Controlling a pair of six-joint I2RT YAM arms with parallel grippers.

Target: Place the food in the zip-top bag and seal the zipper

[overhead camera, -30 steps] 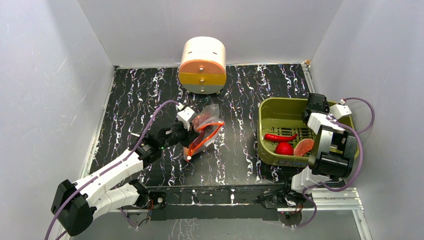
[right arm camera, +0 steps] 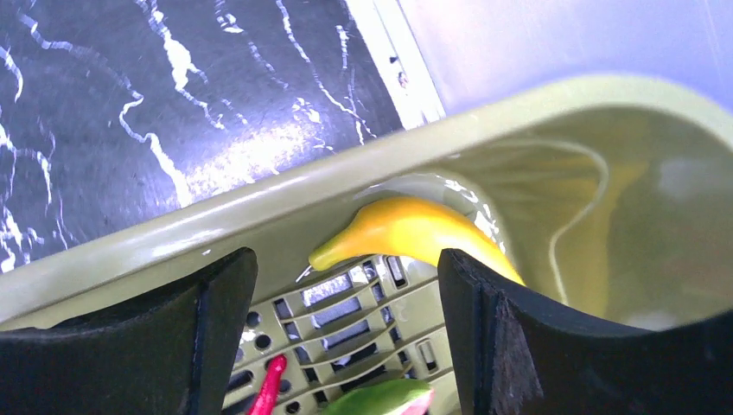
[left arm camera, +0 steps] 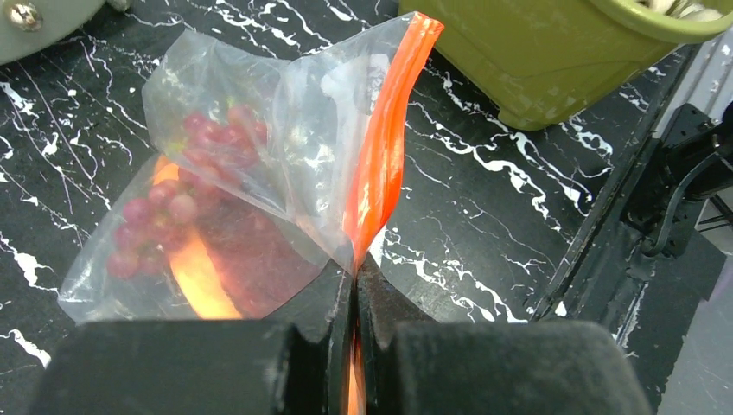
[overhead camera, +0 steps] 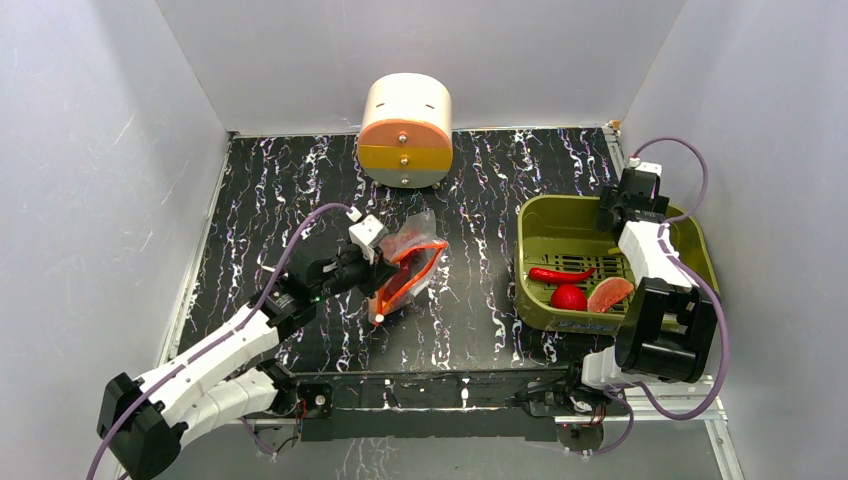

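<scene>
The clear zip top bag with its orange zipper strip lies on the dark table, red grapes and something orange inside it. In the left wrist view my left gripper is shut on the bag's edge at the zipper strip, which runs in between its fingertips. Over the far right part of the green basket, my right gripper stands open. A yellow banana lies along the basket wall beyond its fingers, with nothing held between them.
The green basket also holds a red chili, a red round item and a pink-orange wedge. A small drum-shaped cabinet stands at the back. Clear table lies between bag and basket.
My right gripper has swung round above the basket, its wrist turning away from the right wall and toward the back. The left arm has shifted slightly; the bag stays almost where it was.
</scene>
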